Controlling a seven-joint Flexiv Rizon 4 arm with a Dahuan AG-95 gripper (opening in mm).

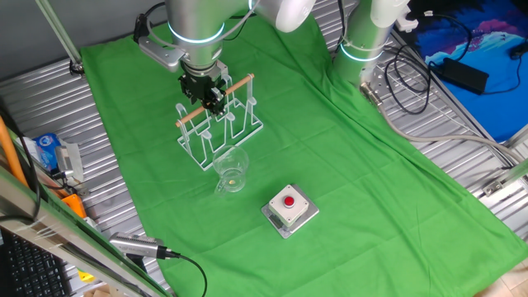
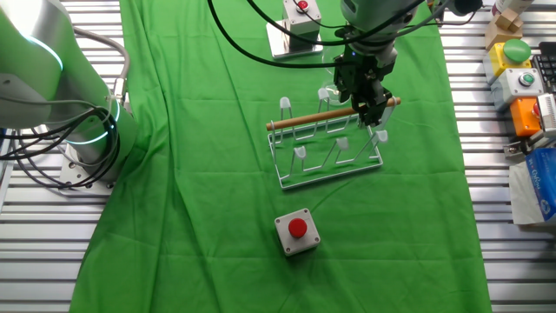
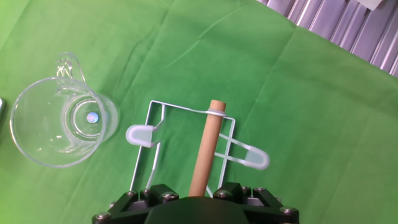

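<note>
A clear glass mug (image 1: 232,171) stands on the green cloth beside a white wire rack (image 1: 206,147) with a wooden top bar (image 1: 188,118). From above, the mug (image 3: 65,121) shows its open mouth, and its handle points away from my gripper. My black gripper (image 1: 216,107) hangs over the rack, close to the wooden bar (image 3: 207,146). In the second exterior view, the gripper (image 2: 375,109) covers part of that bar near one end and hides most of the mug. Its fingertips are too obscured to show whether the fingers are apart, or whether they touch the bar.
A red button on a white box (image 1: 289,202) sits on a metal plate in front of the mug. Another red-button box (image 2: 298,230) lies on the rack's other side. Cables (image 2: 287,61) cross near the arm in the second exterior view. Much of the cloth is clear.
</note>
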